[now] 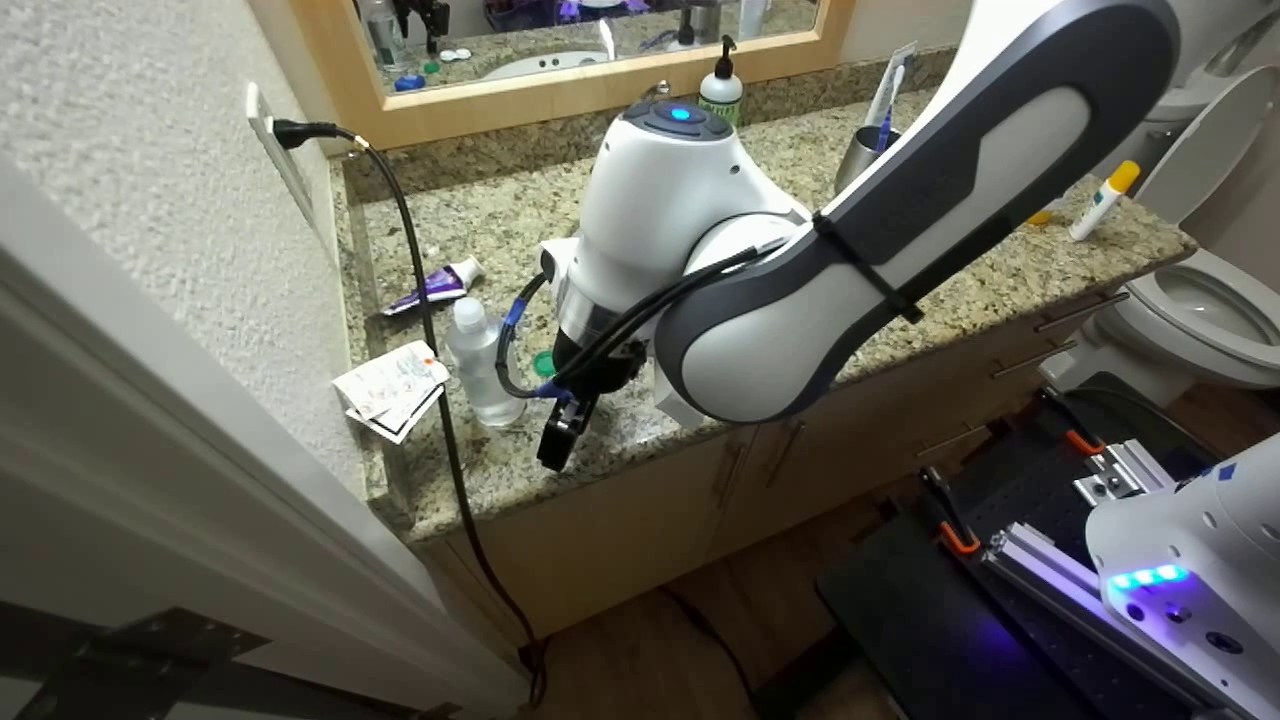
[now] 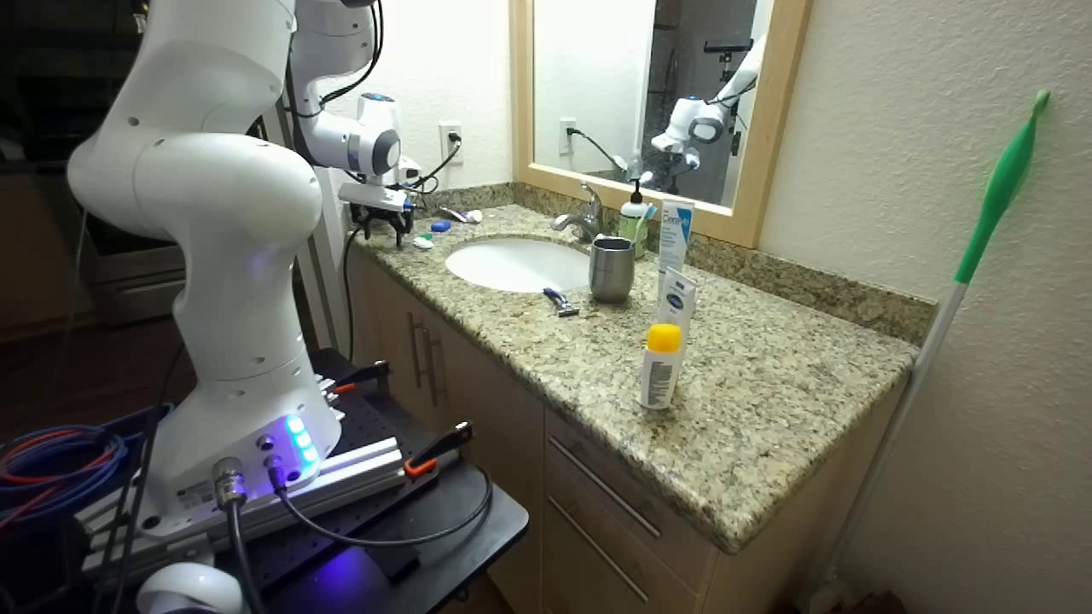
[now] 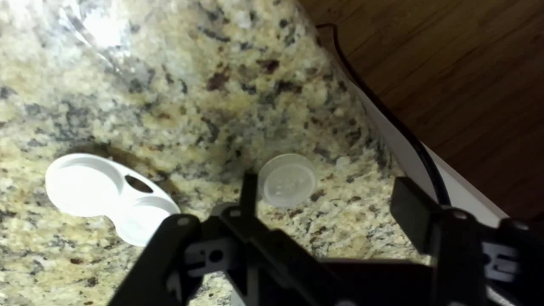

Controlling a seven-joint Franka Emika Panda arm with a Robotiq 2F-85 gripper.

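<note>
In the wrist view my gripper is open over the counter, one dark finger (image 3: 248, 196) at left and the other (image 3: 412, 214) well to the right. A small translucent round cap (image 3: 288, 181) lies flat on the granite, close beside the left fingertip and within the gap's span. Nothing is held. Left of the fingers sits a white contact lens case (image 3: 94, 191) with two round wells, both uncovered. A green cap (image 1: 545, 364) shows partly behind the gripper in exterior view 1.
A clear bottle (image 1: 483, 366) stands left of the gripper, with paper packets (image 1: 393, 386) and a purple tube (image 1: 438, 286) nearby. A black cable (image 1: 446, 444) hangs over the counter's front edge. Farther right are the sink (image 2: 527, 264) and a metal cup (image 2: 612, 271).
</note>
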